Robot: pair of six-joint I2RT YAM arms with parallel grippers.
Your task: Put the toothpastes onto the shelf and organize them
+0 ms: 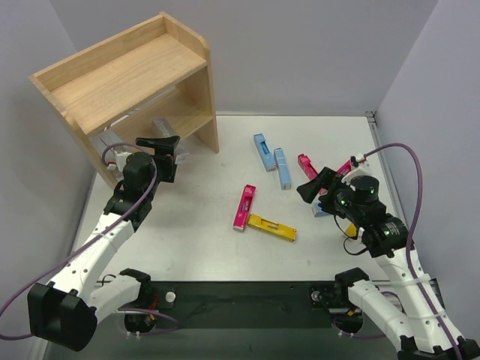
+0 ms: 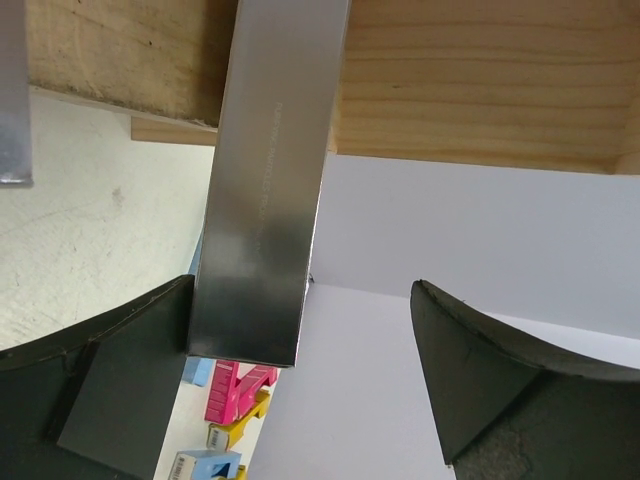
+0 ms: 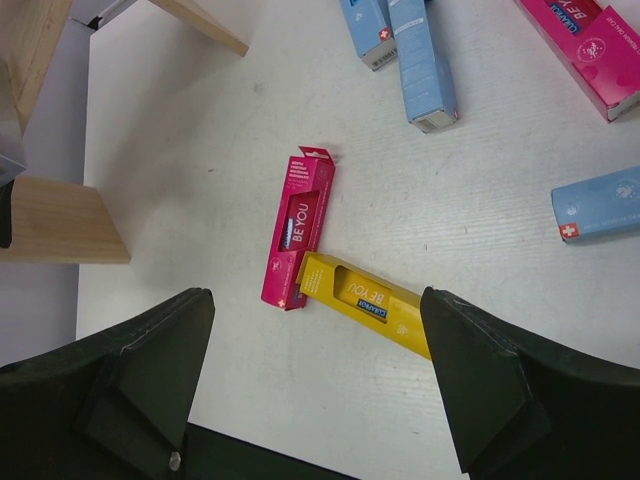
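My left gripper (image 1: pixel 157 150) is open at the wooden shelf (image 1: pixel 127 60); in the left wrist view a silver box (image 2: pixel 260 180) lies on a board between its spread fingers, nearer the left one. My right gripper (image 1: pixel 319 184) hangs open above the table's right side. Toothpaste boxes lie on the table: two blue (image 1: pixel 264 152) side by side, a pink one (image 1: pixel 244 207) touching a yellow one (image 1: pixel 272 228), and more pink (image 1: pixel 306 165), blue (image 3: pixel 595 208) and yellow (image 1: pixel 350 230) ones at the right, partly hidden by the right arm.
Silver boxes (image 1: pixel 109 141) stand on the shelf's lower board, partly hidden by the top board. The white table (image 1: pixel 202 247) is clear at front left and between shelf and loose boxes. Grey walls enclose the back and sides.
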